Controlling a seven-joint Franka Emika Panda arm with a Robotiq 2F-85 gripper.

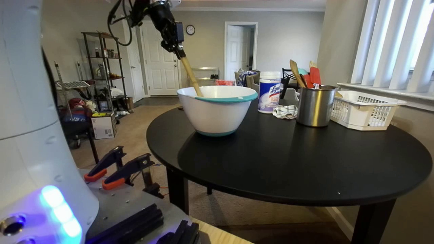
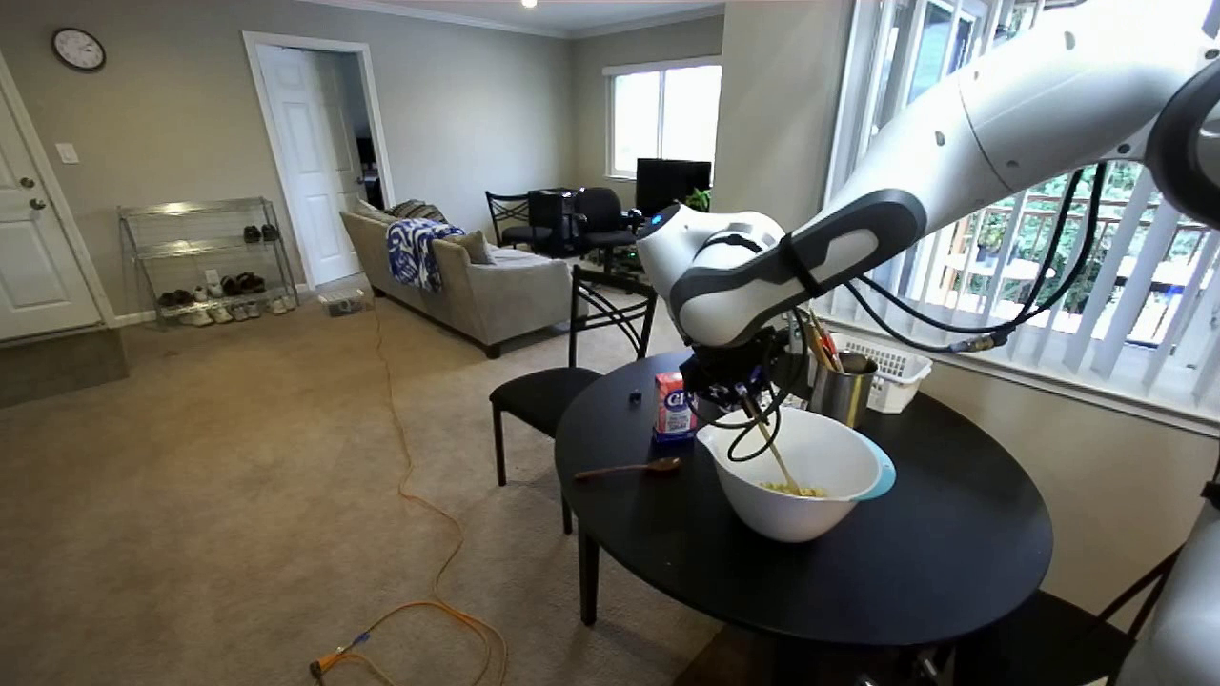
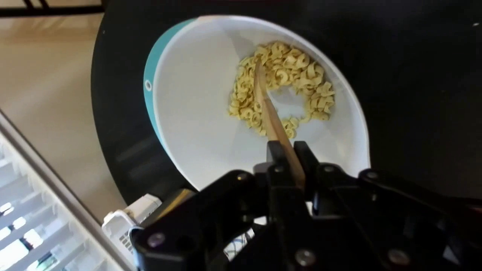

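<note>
My gripper is shut on the handle of a wooden utensil, held above and at a slant into the bowl. The utensil's far end reaches the curly pasta, which lies in a broken ring on the bowl's bottom. The large white bowl has a teal rim band and base and stands upright on the black round table. In exterior view 1 the utensil's lower part is hidden behind the bowl wall.
Behind the bowl are a wipes canister, a crumpled cloth, a steel utensil pot and a white basket. A wooden spoon and a pink-and-blue box lie beyond the bowl. The table's front right is clear.
</note>
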